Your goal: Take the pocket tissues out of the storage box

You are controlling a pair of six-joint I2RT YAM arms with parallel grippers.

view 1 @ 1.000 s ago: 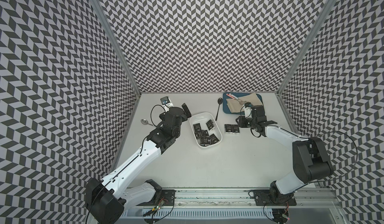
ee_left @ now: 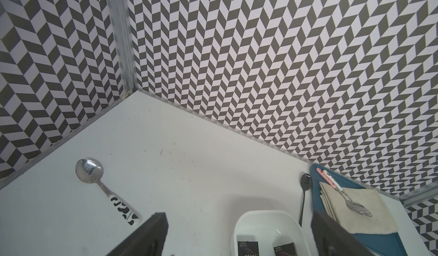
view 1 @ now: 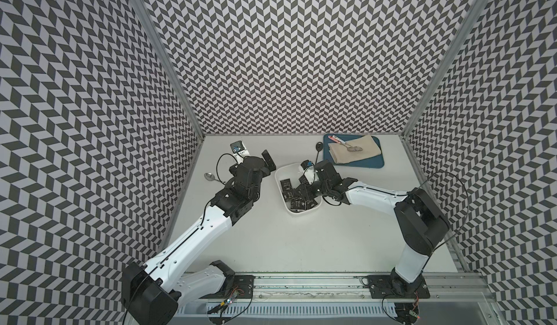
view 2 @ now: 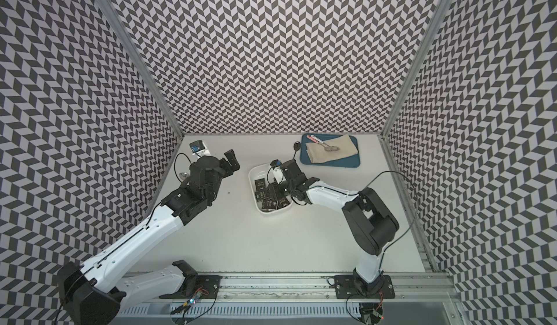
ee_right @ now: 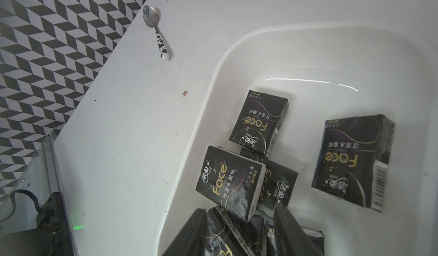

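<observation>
Black pocket tissue packs lie in the white storage box (ee_right: 314,27). In the right wrist view, one pack (ee_right: 351,160) rests alone on the right and another (ee_right: 260,119) by the left wall. A tilted pack (ee_right: 230,178) lies over others in the heap. My right gripper is open over the box, its fingers (ee_right: 285,228) above the near packs and nothing held between them. My left gripper stands open, empty, up left of the box; packs (ee_left: 247,248) show beyond its fingers.
A spoon (ee_left: 111,189) lies on the left of the table. Behind the box are a dark spoon (ee_left: 304,192) and a blue tray (view 1: 371,162) with a folded cloth (view 1: 371,145) and cutlery. The front table area (view 1: 278,243) is clear.
My right gripper has moved left from the table beside the box to over the box. Its arm now covers the spot on the table where tissue packs were seen a second ago. The left arm has barely moved.
</observation>
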